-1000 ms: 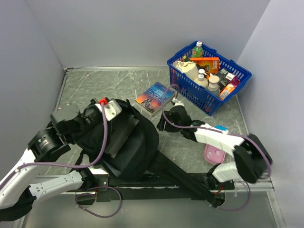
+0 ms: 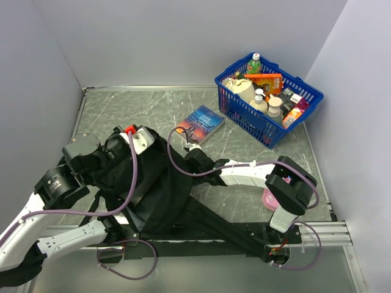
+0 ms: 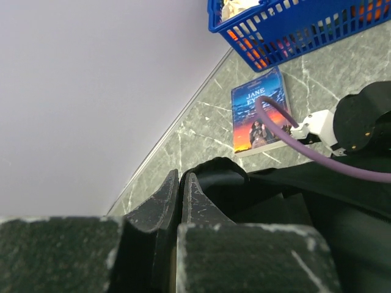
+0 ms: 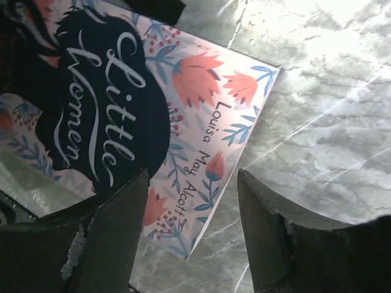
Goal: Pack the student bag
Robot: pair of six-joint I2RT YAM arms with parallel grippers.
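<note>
The black bag [image 2: 162, 201] fills the lower left of the top view; my left gripper is shut on its upper edge. My right gripper stands open beside the bag, above a pink floral Little Women book [image 4: 201, 110]; its fingertips are either side of the book's author-name edge, though whether they touch it is unclear. A Jane Eyre book [image 2: 199, 124] lies on the marble surface behind the bag.
A blue basket [image 2: 247, 122] full of bottles, packets and other goods stands at the back right. A pink item [image 2: 272, 201] lies at the right, partly behind the right arm. Grey walls enclose the surface.
My right arm has moved left toward the bag, its gripper coming down beside it. The bag's front has shifted slightly. The left arm has barely moved.
</note>
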